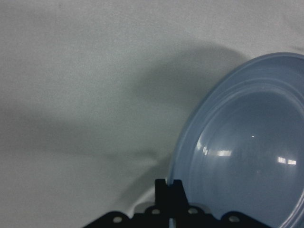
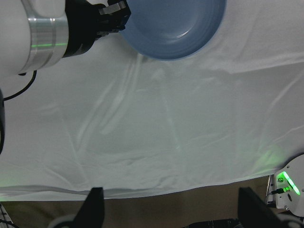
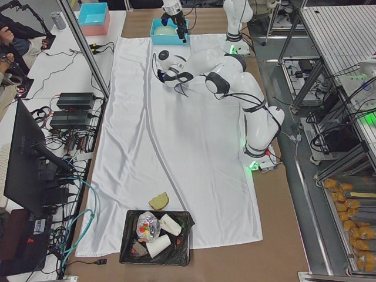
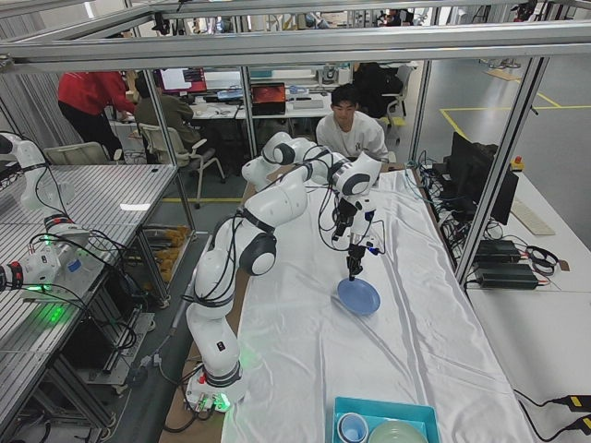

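A blue plate (image 4: 358, 296) is held by its rim in my left gripper above the white cloth (image 4: 286, 369). In the left wrist view, my left gripper is at the rim of the plate (image 1: 247, 161), its fingertips together; the rim is between them. The right wrist view shows the plate (image 2: 175, 23) with a black gripper at its edge, and my right gripper above the cloth with fingers wide apart and nothing visible between them. The arms largely hide the plate in the camera left view.
A teal bin (image 4: 383, 406) holds a blue cup and green dish. A black tray (image 3: 155, 258) with rubbish and a yellow sponge (image 3: 158, 201) sit at one end of the cloth. A monitor and metal frames border the cloth, whose middle is largely clear.
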